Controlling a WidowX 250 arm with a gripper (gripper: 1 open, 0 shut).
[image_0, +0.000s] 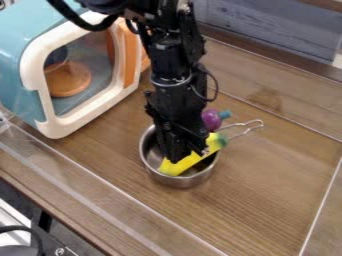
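Observation:
My black gripper reaches down into a steel pot on the wooden table. A yellow object with a green end, shaped like a toy vegetable, lies slanted in the pot at my fingers. The gripper looks closed on it, though the fingertips are mostly hidden. A purple toy vegetable sits behind it, partly covered, beside a wire handle that sticks out to the right.
A blue and white toy oven with an orange side stands at the back left. A wall runs along the back. The table is clear on the right and in front.

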